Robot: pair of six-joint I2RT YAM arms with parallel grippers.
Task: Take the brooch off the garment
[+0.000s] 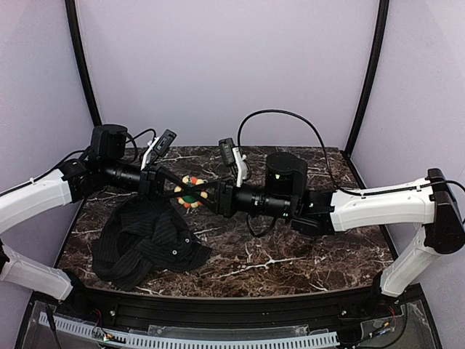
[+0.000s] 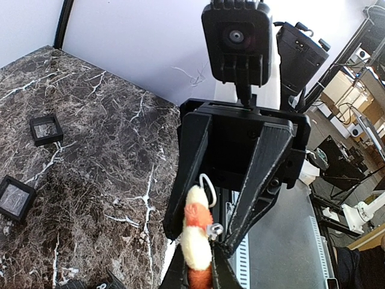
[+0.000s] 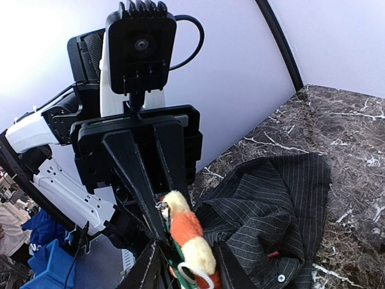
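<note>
The flower brooch (image 1: 190,190), fuzzy orange and cream with a green middle, is held in the air between both grippers. My left gripper (image 1: 174,189) is shut on it; in the right wrist view the brooch (image 3: 189,238) sits at that gripper's fingers. My right gripper (image 1: 205,190) reaches in from the right, its fingers at the brooch; in the left wrist view they flank the brooch (image 2: 197,235) and a silver clasp. How far they are closed is unclear. The dark pinstriped garment (image 1: 145,243) lies crumpled on the table below, apart from the brooch.
The marble table (image 1: 312,262) is clear at the front right. Two small black square frames (image 2: 46,130) lie on it in the left wrist view. Walls close in the sides and back; a rail (image 1: 189,339) runs along the front.
</note>
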